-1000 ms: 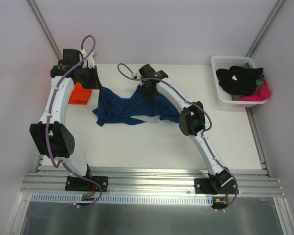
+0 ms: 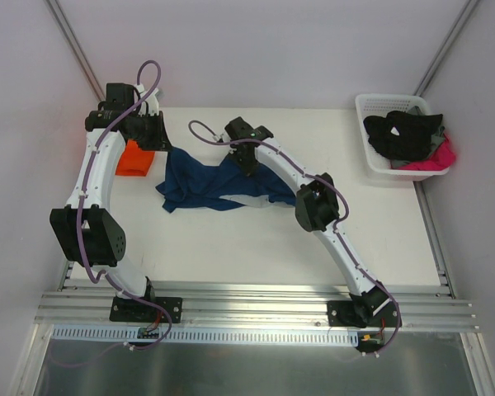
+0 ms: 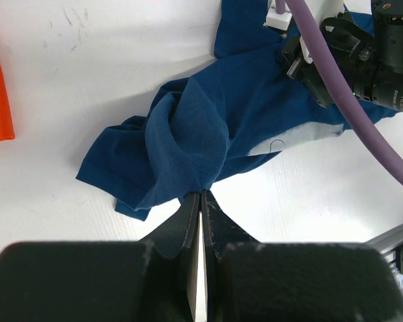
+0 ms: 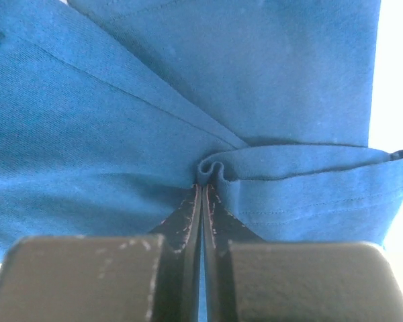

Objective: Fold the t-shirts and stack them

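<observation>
A dark blue t-shirt (image 2: 200, 177) lies spread and rumpled across the table's middle, a pale patch showing along its near edge. Its left end is raised, pinched at the tips of my left gripper (image 2: 167, 148), which is shut; in the left wrist view the raised cloth (image 3: 188, 144) runs up to the left gripper. Over the middle of the shirt, my right gripper (image 2: 247, 173) is low and shut. A small fold of the blue cloth (image 4: 218, 168) bunches at the tips of the right gripper. The right arm covers part of the shirt.
A folded orange t-shirt (image 2: 134, 162) lies at the far left, partly beneath the left arm. At the back right, a white basket (image 2: 367, 104) holds black, grey and red clothing. Bare table (image 2: 231, 247) stretches along the front.
The right gripper has shifted slightly left, and the shirt's right end is now more hidden by the right arm. My left arm and the orange shirt have stayed where they were.
</observation>
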